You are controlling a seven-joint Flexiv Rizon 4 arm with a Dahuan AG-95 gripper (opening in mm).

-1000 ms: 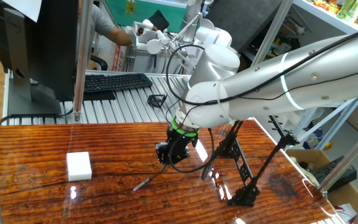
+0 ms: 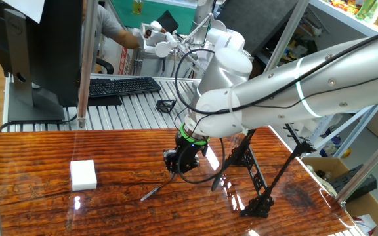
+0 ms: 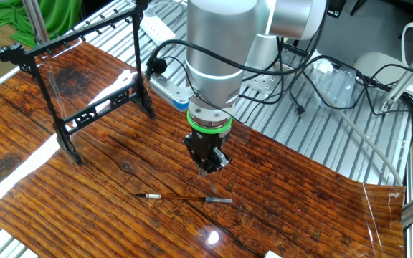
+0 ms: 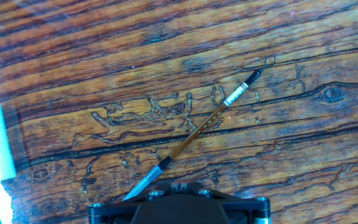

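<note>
A slim brush [image 3: 185,198] with a brown handle lies flat on the glossy wooden table [image 3: 300,222]. The wrist view shows it whole except perhaps its pale end: the dark tip of the brush [image 4: 209,119] points to the upper right, while the pale end runs down to the gripper body. My black gripper [image 3: 208,169] points downward over the table, close to the brush and seemingly above it. In exterior view 1 the gripper [image 2: 179,164] covers part of the brush [image 2: 155,191]. Its fingertips are too small and dark to show how the fingers stand.
A black rack [image 3: 95,107] with a notched top bar stands on the table beside the arm. On the far side from it sits a white block [image 2: 83,175]. A cable [image 2: 210,178] loops close around the gripper. Bare tabletop lies between block and brush.
</note>
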